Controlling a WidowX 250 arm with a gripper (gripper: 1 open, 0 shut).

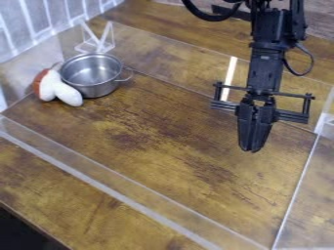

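Observation:
My gripper (251, 145) hangs low over the right part of the wooden table (156, 166), pointing down, shut with nothing visible between its fingers. A steel pot (92, 73) with side handles stands at the upper left. Just left of it, a white plush-like object (59, 90) with an orange-red part lies on the table.
A white rack-like item (97, 41) stands behind the pot. A white strip (229, 76) lies behind the arm. Clear plastic edging borders the work area. The middle and front of the table are clear.

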